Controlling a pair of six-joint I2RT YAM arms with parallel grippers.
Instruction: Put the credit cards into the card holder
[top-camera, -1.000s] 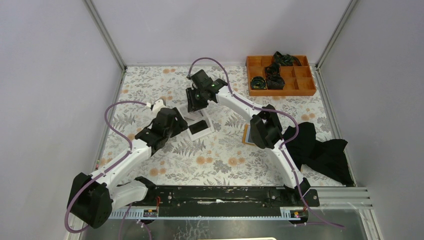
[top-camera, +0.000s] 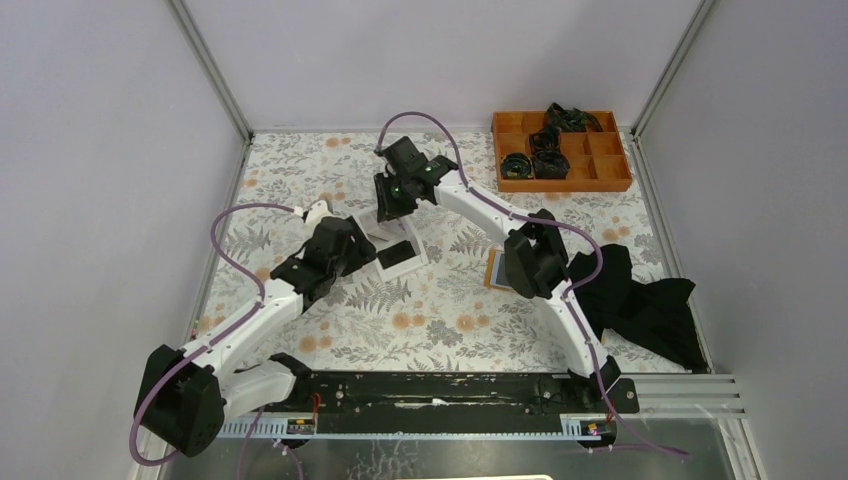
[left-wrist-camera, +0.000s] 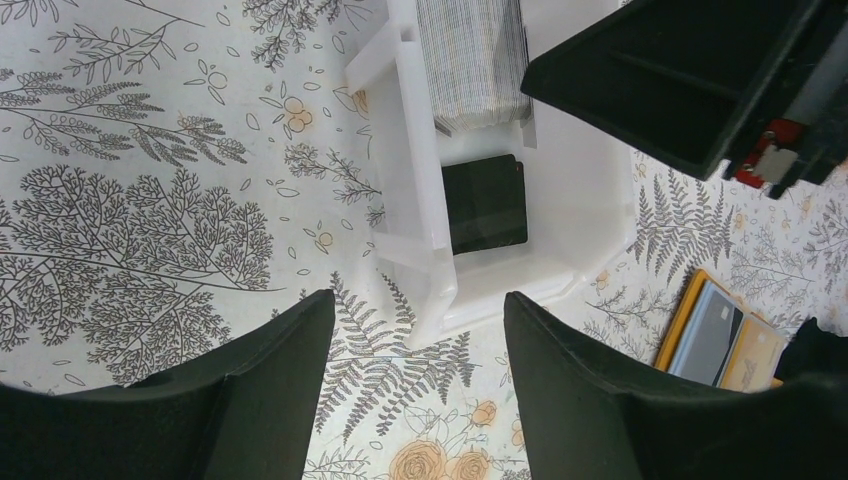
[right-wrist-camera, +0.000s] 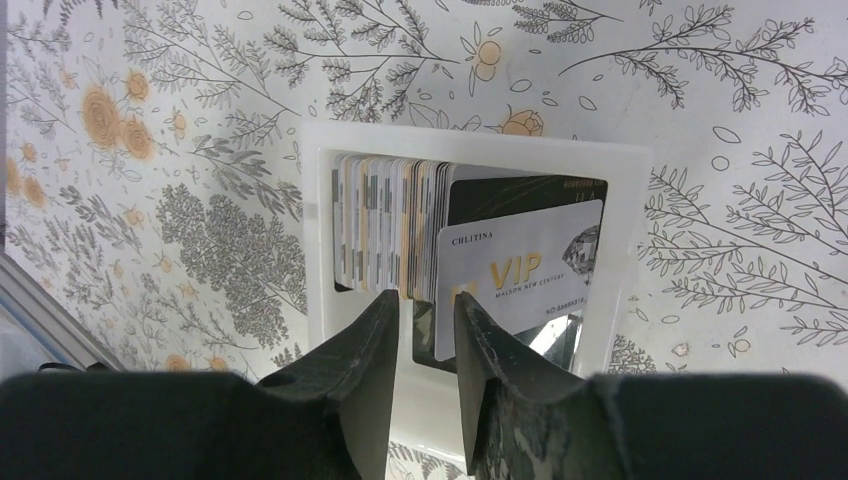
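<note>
The white card holder (top-camera: 417, 263) lies in the middle-left of the table, with an upright row of cards (right-wrist-camera: 385, 225) in one compartment. Flat beside that row is a silver VIP card (right-wrist-camera: 515, 260) on darker cards. A black card (left-wrist-camera: 485, 205) lies in the other compartment. My left gripper is open at the holder's near side, nothing between its fingers. My right gripper is over the holder by the VIP card, fingers narrowly apart; I cannot tell whether anything is held between them.
An orange compartment tray (top-camera: 610, 150) with black items stands at the back right. A small orange-framed object (left-wrist-camera: 705, 335) lies to the right of the holder, and a black cloth (top-camera: 650, 310) at the far right. The front middle is clear.
My right arm and its cable have shifted very slightly. The left arm and the holder look unchanged.
</note>
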